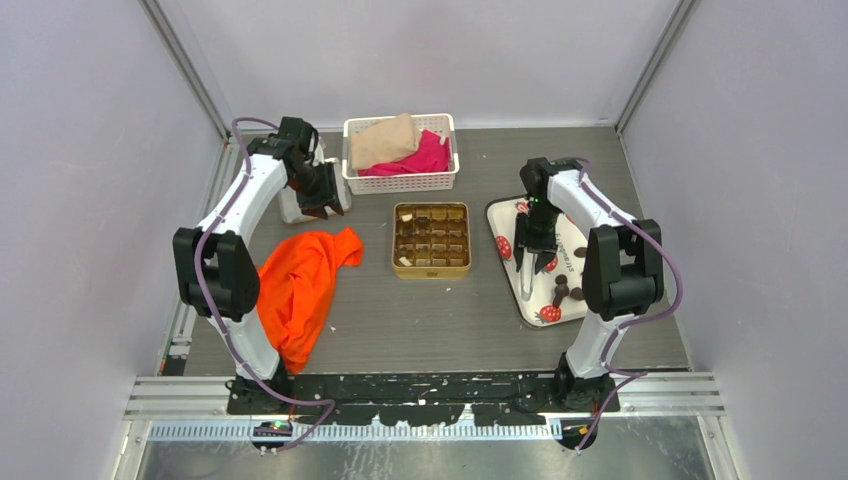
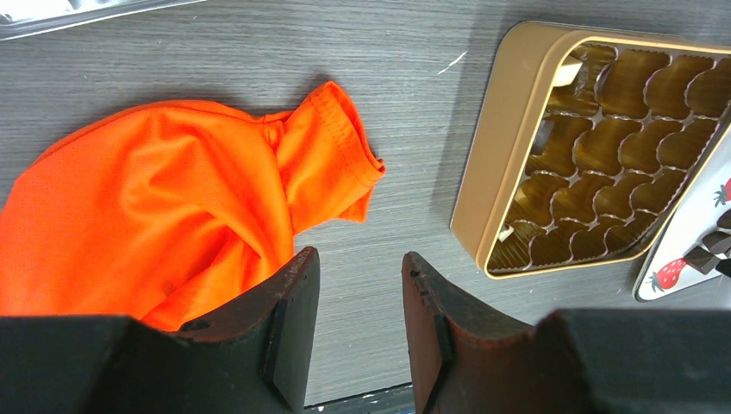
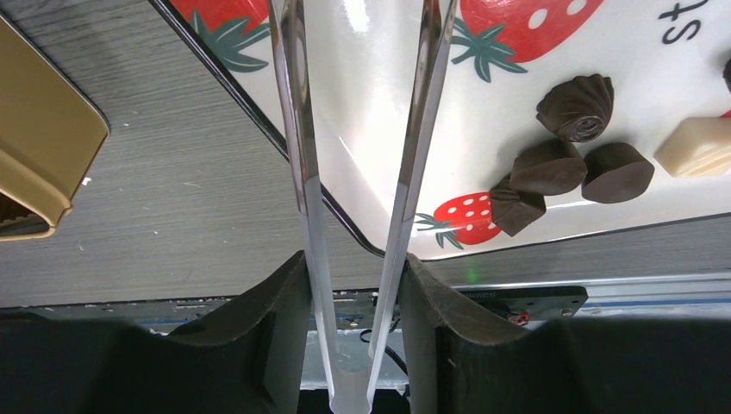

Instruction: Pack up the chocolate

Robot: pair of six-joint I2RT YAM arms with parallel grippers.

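Observation:
A gold box (image 1: 401, 272) with a brown compartmented insert stands mid-table; pale bits show along its left side. To its right, a white strawberry-print tray (image 1: 512, 287) bears several dark chocolates (image 3: 549, 166) and a cream-coloured one (image 3: 700, 147). My right gripper is over the tray's left part, fingers apart, with the two legs of shiny tongs (image 3: 405, 203) between them. Whether the fingers press on the legs is unclear. At the back left, my left gripper hangs with its fingers apart and nothing between them.
An orange cloth (image 2: 172, 198) lies left of the box. Behind, a white basket (image 1: 405, 184) holds tan and pink cloths. A clear container (image 1: 290, 207) sits under the left arm. Bare table lies in front of the box.

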